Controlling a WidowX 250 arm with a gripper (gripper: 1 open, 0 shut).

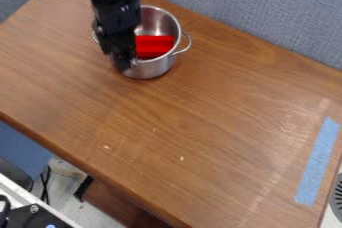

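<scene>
My black gripper (118, 40) reaches down from the top edge over the left side of a steel pot (158, 65) with two handles. A red object (156, 45) lies in the pot, partly hidden behind the gripper. The gripper is dark and blurred, and I cannot tell how wide its fingers stand or whether anything is between them.
The wooden table (187, 152) is clear in front and to the right. A blue tape strip (318, 162) lies at the right. A grey padded wall (267, 12) runs along the back. The table's edge drops away at the lower left.
</scene>
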